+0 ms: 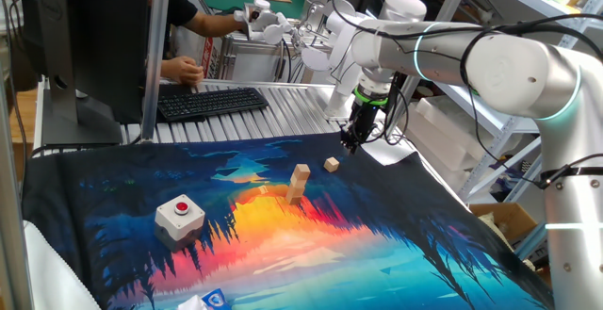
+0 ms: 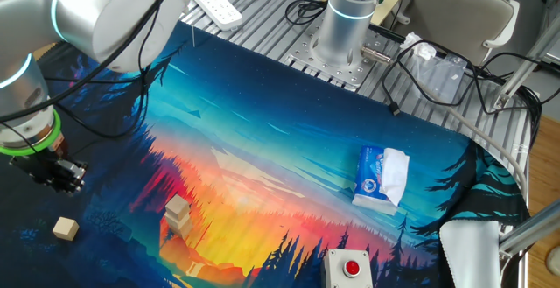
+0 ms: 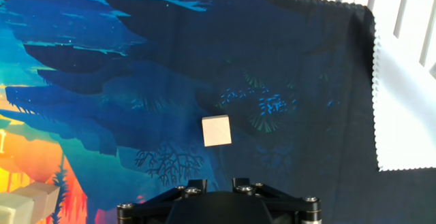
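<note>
A single light wooden cube [image 1: 331,164] lies alone on the dark part of the printed cloth. The wrist view shows this cube [image 3: 216,131] ahead of the fingertips, with a strip of bare cloth between. My gripper [image 1: 350,147] hangs above the cloth, close to the lone cube but apart from it. In the wrist view a gap stands between the gripper's [image 3: 219,184] fingertips, and nothing is in it. Wooden cubes stacked in a small upright tower [image 1: 298,186] stand nearby; exterior view 2 shows the tower [image 2: 178,214] from above.
A grey box with a red button [image 1: 180,220] sits on the cloth. The blue-and-white tissue pack [image 2: 381,179] lies on the near side. A keyboard [image 1: 210,104] and a monitor [image 1: 89,56] stand behind the cloth, where a person's hand [image 1: 183,70] rests. Cloth around the lone cube is clear.
</note>
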